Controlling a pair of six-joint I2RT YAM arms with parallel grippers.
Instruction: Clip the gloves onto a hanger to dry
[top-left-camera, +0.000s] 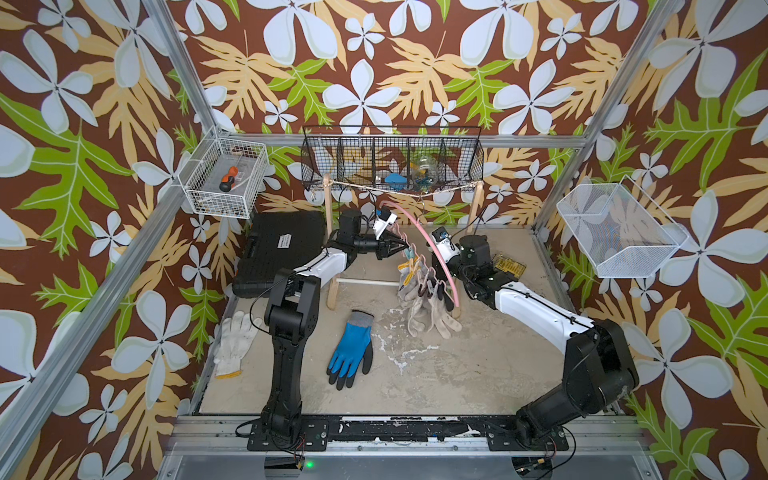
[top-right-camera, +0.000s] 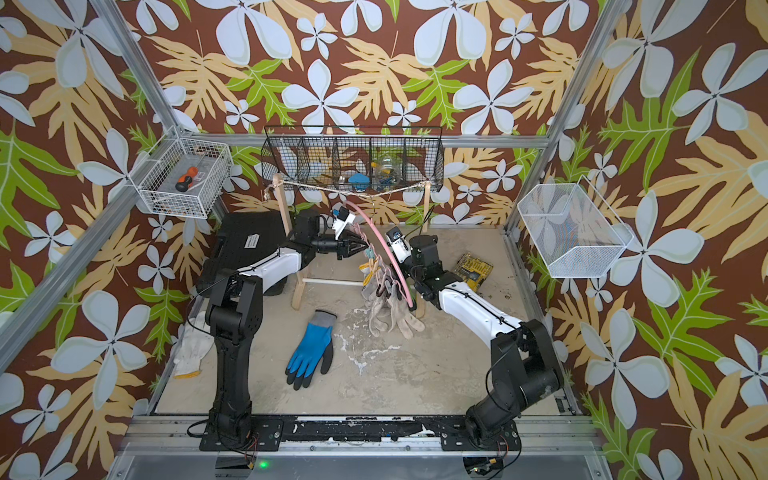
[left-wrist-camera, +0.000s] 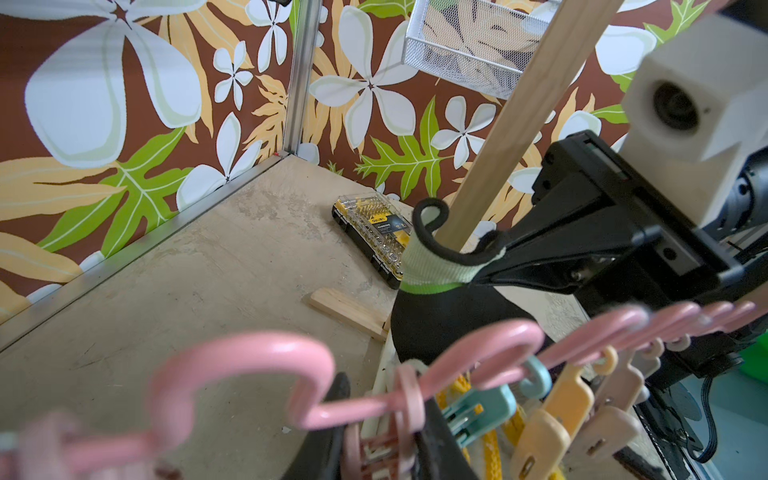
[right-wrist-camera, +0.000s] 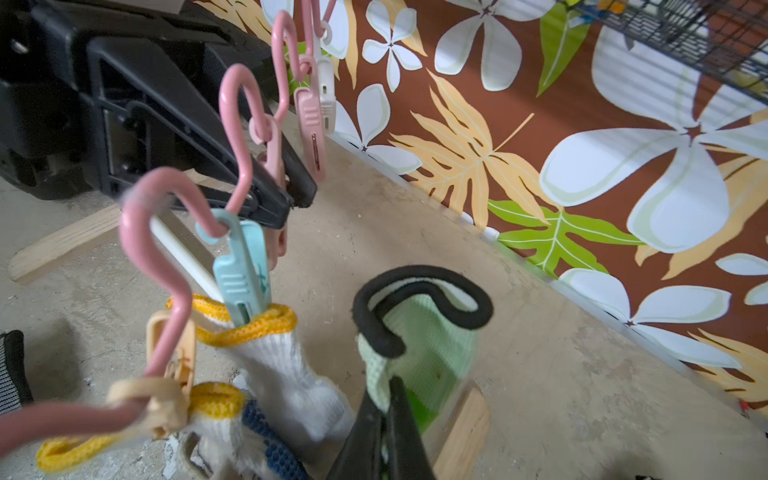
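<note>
A pink hanger (top-left-camera: 424, 237) with pastel clips runs between my arms. On one of its pink clips (left-wrist-camera: 376, 452) my left gripper is shut. A black glove (left-wrist-camera: 460, 316) with a pale green cuff (right-wrist-camera: 436, 344) and black rim hangs from my right gripper, which is shut on the cuff edge. In the left wrist view this glove is just behind the hanger bar, close to the left gripper. White gloves with yellow hems (right-wrist-camera: 276, 352) hang from the hanger's clips. A blue glove (top-left-camera: 350, 349) and a white glove (top-left-camera: 234, 340) lie on the table.
A wooden stand (top-left-camera: 329, 232) with a rope across its top frames the hanger. A black case (top-left-camera: 276, 252) lies back left, and a yellow-black box (top-left-camera: 509, 265) at the right. Wire baskets (top-left-camera: 392, 160) hang along the back. The front right of the table is clear.
</note>
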